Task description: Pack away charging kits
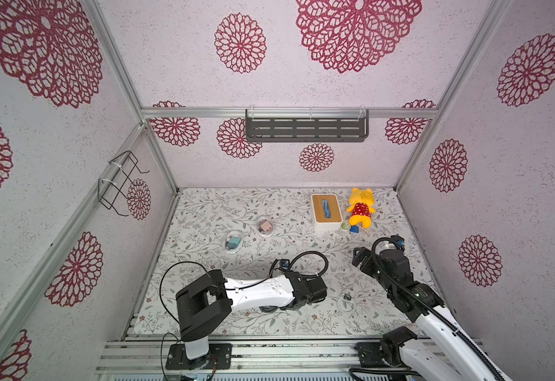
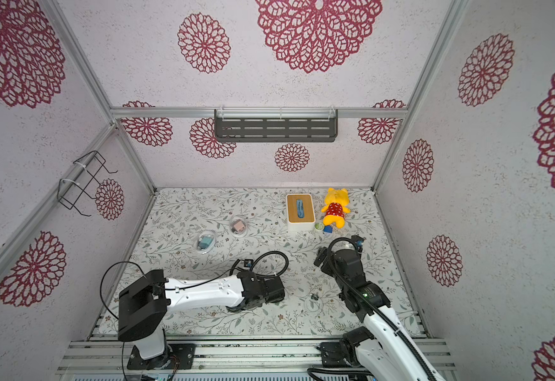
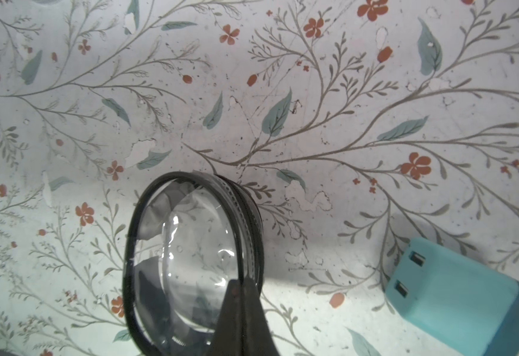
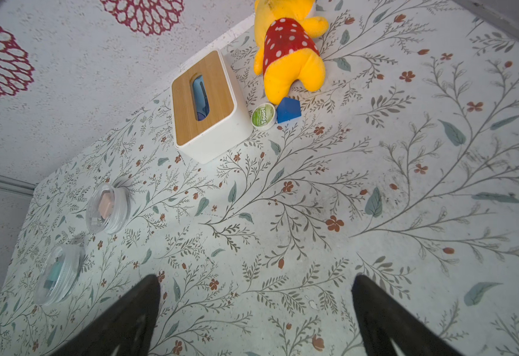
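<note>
In the left wrist view a round clear case (image 3: pixel 194 255) with a black zipped rim stands tilted on the mat. My left gripper is shut, its fingertips meeting at the case's rim; whether the rim is between them cannot be told. A teal two-port charger (image 3: pixel 455 296) lies loose to the right of the case. Back left on the mat are two clear round cases, one with a teal charger (image 1: pixel 233 242) and one with a pink charger (image 1: pixel 265 226). My right gripper hangs open over bare mat, nothing between its fingers.
A white box (image 1: pixel 327 225) with a wooden lid stands at the back right. Beside it are a yellow bear (image 1: pixel 360 209), a small round tin (image 4: pixel 263 116) and a blue piece (image 4: pixel 288 109). The mat's right side is largely clear.
</note>
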